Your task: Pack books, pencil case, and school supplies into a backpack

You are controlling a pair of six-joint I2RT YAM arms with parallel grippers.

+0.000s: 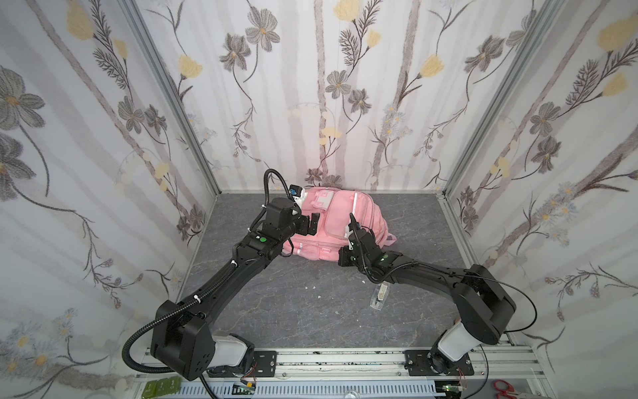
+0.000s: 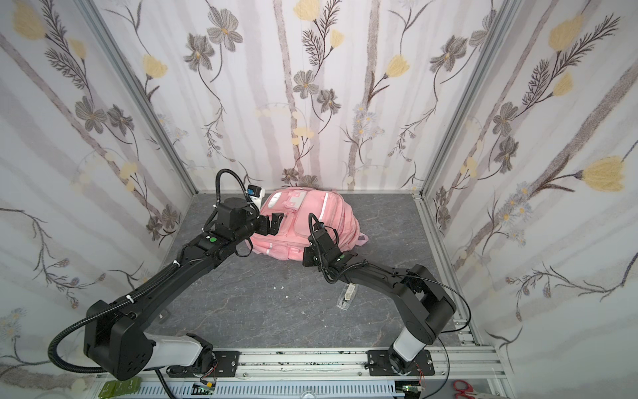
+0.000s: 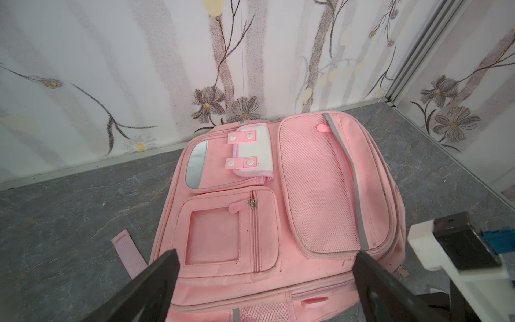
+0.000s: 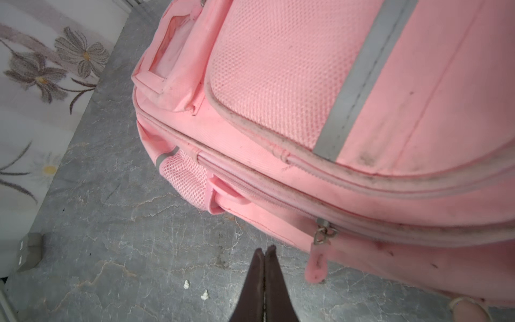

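The pink backpack [image 1: 335, 219] lies on the dark floor against the back wall, its front pockets facing up. In the right wrist view my right gripper is shut with nothing between its fingers. Just right of those fingertips hangs the pink zipper pull [image 4: 317, 262], outside them, below the main zipper [image 4: 257, 187]. My left gripper stands open above the left part of the backpack, its fingers wide apart and empty. No books or pencil case can be made out.
A small clear packet [image 1: 380, 296] lies on the floor in front of the right arm. Tiny white scraps [image 4: 204, 295] dot the floor near the backpack. Free floor [image 1: 292, 312] lies in front, and patterned walls enclose the sides and back.
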